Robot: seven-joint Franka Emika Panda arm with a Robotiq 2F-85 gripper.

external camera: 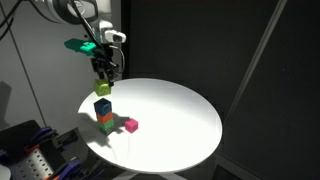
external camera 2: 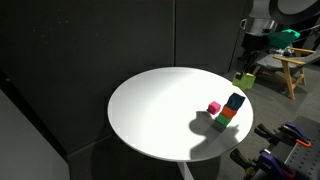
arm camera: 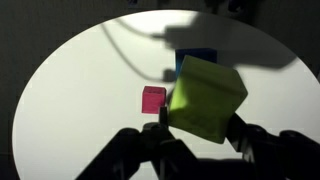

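Observation:
Between the fingers of my shut gripper is a yellow-green cube (arm camera: 207,97), tilted in the wrist view. In exterior view 1 this green cube (external camera: 103,88) hangs just above a stack of blocks; whether it touches the stack I cannot tell. The stack has a dark blue block (external camera: 103,106) on top, an orange-red block (external camera: 105,118) in the middle and a green block (external camera: 106,127) at the bottom. In the wrist view the blue block (arm camera: 194,57) is partly hidden behind the held cube. A pink cube (arm camera: 153,99) lies apart on the table beside the stack.
The white oval table (external camera 2: 160,110) is bare across most of its surface. The stack stands near the table's edge on the arm's side. A wooden chair (external camera 2: 287,75) is at the far right in exterior view 2, off the table.

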